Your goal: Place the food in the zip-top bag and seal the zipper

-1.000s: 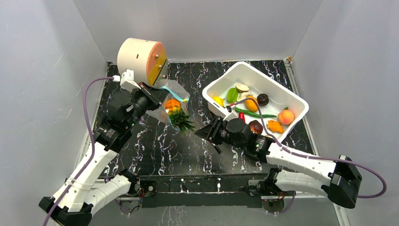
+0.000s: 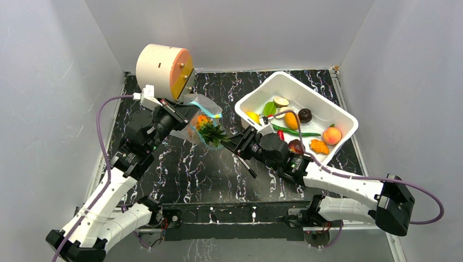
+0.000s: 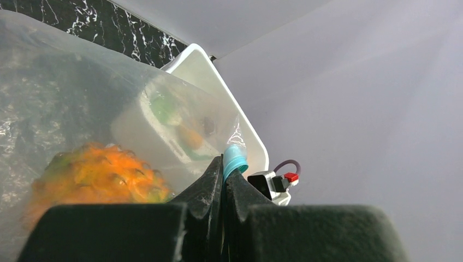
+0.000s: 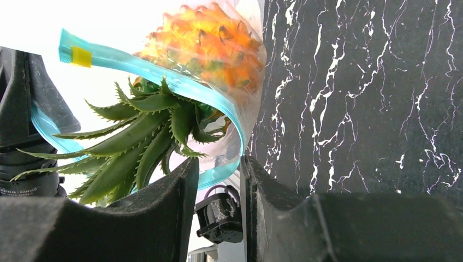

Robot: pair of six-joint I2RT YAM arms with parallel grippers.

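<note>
In the top view, a clear zip top bag (image 2: 188,131) with a light-blue zipper hangs from my left gripper (image 2: 194,109), which is shut on its rim. Blue zipper strip (image 3: 235,159) shows between the left fingertips. An orange pineapple (image 4: 205,46) lies inside the bag, but its green leaves (image 4: 136,142) stick out through the open mouth. My right gripper is partly open beside those leaves. The bag's blue rim (image 4: 232,114) curves down to the right gripper's fingertips; whether it lies between them or behind them I cannot tell.
A white bin (image 2: 341,131) at the right holds several other foods, among them a peach (image 2: 331,135) and a green chili (image 2: 306,134). Behind the left arm stands a cream roller (image 2: 158,71). Marble tabletop (image 2: 213,180) is bare at the front.
My right gripper has moved left, up to the bag's mouth and the pineapple leaves. The bag and leaves have shifted slightly to the right. The left arm has barely moved.
</note>
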